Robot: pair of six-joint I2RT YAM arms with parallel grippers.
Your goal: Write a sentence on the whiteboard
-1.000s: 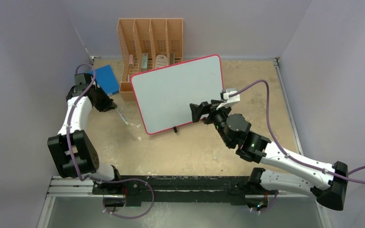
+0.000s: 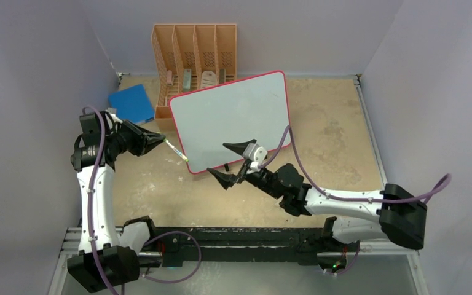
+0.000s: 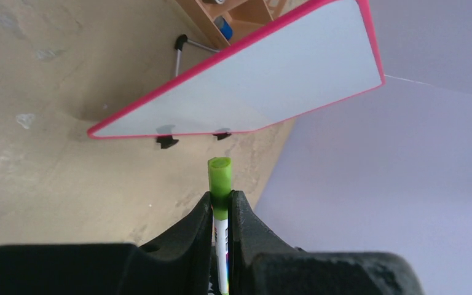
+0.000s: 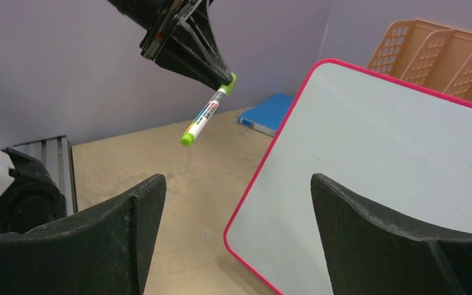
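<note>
A blank whiteboard with a pink-red rim stands tilted on the table. At its left side, my left gripper is shut on a white marker with green ends. One green end shows between the fingertips in the left wrist view. The marker's other end points toward the board's lower left corner in the top view, clear of my right gripper. That one hangs by the board's lower edge with its fingers wide apart and nothing between them. No writing shows on the board.
Behind the board, a tan divided organizer holds several small items. A blue flat box lies left of it. Black feet stick out under the board. The table is bare to the right and in front.
My left arm has reached out, carrying the marker right toward the board. My right gripper has moved left and its fingers have spread open.
</note>
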